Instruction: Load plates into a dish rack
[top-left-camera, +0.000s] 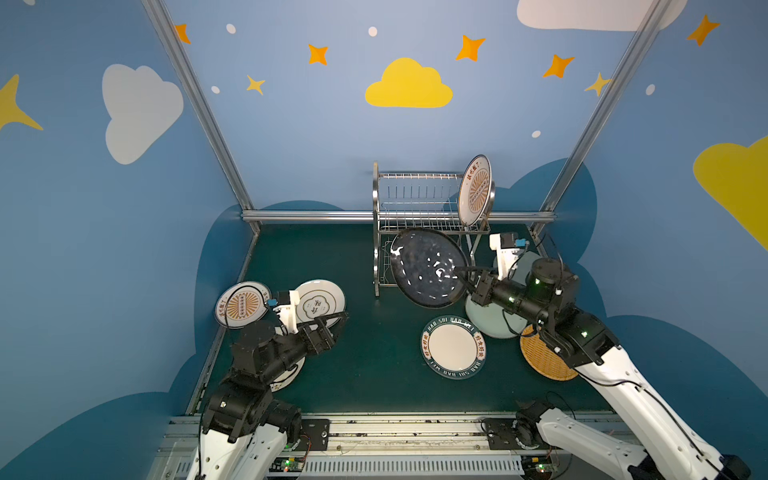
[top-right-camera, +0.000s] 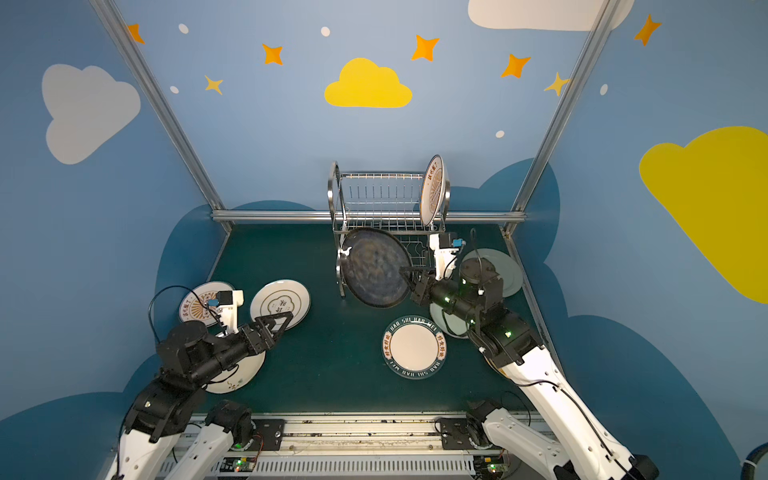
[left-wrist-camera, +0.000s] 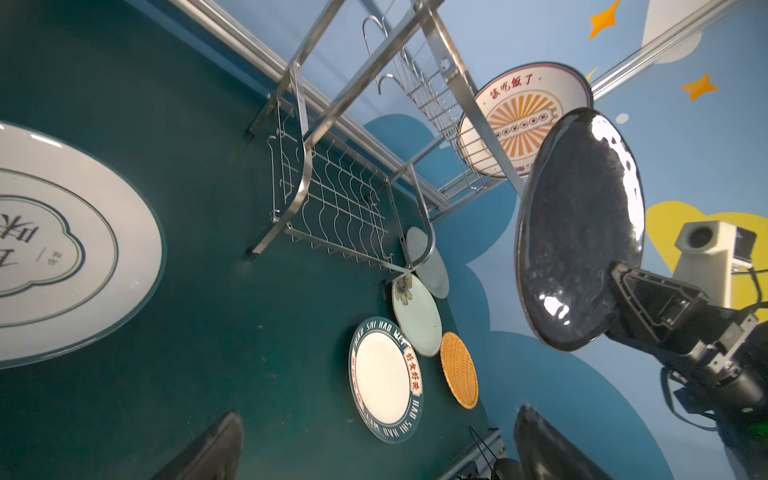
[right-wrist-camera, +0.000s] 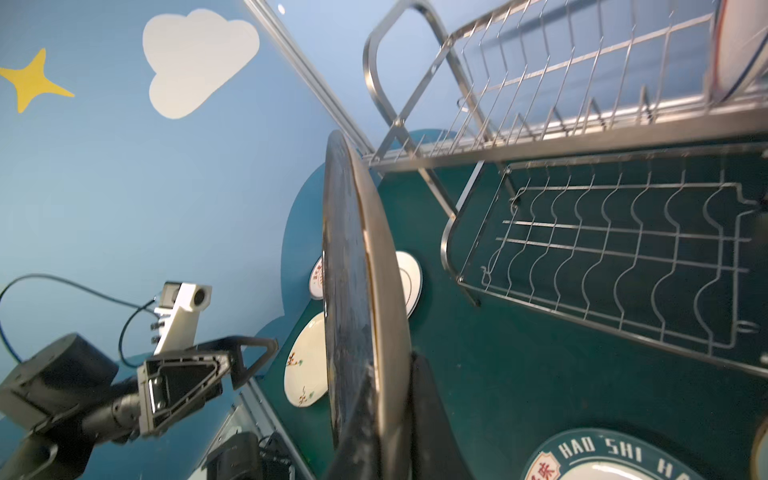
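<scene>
A dark glossy plate (top-left-camera: 425, 268) is held raised in front of the two-tier metal dish rack (top-left-camera: 376, 192), with my right gripper (top-left-camera: 468, 276) shut on its right rim; the right wrist view shows it nearly edge-on. An orange-patterned plate (top-left-camera: 477, 189) stands upright at the upper tier's right end. My left gripper (top-left-camera: 332, 324) is open above the left plates, empty. On the table lie an oval-patterned white plate (top-left-camera: 316, 297), a sunburst plate (top-left-camera: 240, 302), a green-rimmed plate (top-left-camera: 453, 345) and pale plates (left-wrist-camera: 417, 316), plus a partly hidden cream plate (top-right-camera: 236, 376).
A woven orange mat (top-left-camera: 544, 360) lies at the right. Walls (top-left-camera: 680, 240) surround the table, with a metal rail (top-left-camera: 320, 216) along the back. Bare green table shows left of the rack and at the front centre.
</scene>
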